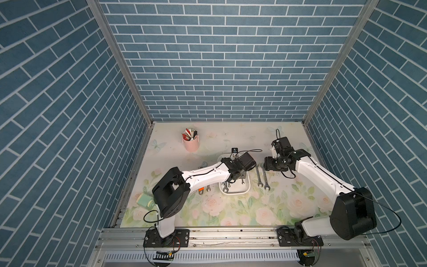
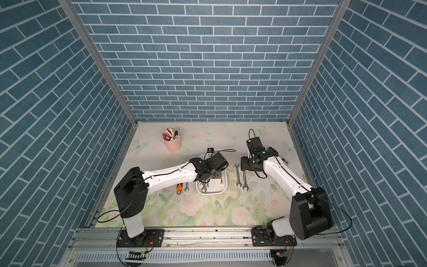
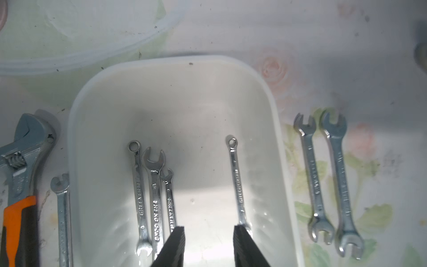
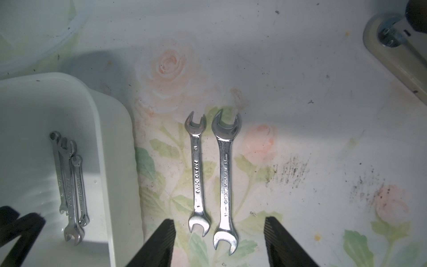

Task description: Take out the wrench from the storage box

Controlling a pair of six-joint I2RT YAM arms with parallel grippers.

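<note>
The white storage box (image 3: 173,58) stands mid-table. Inside it, three wrenches lie side by side toward the left: a ring-ended wrench (image 3: 139,200), a larger open-ended wrench (image 3: 156,204) and a small wrench (image 3: 170,200). Apart from them, a thin wrench (image 3: 237,182) lies near the right wall. My left gripper hangs over the box, its fingers apart and empty; the lower end of the thin wrench is close to its right fingertip. Beyond the box's right side, my right gripper is open above two table wrenches, holding nothing.
On the table right of the box lie a shorter wrench (image 4: 197,178) and a longer wrench (image 4: 225,178). Left of it are an adjustable wrench (image 3: 20,191) with orange handle and another wrench (image 3: 64,218). A pink cup (image 1: 191,144) of tools stands at the back left.
</note>
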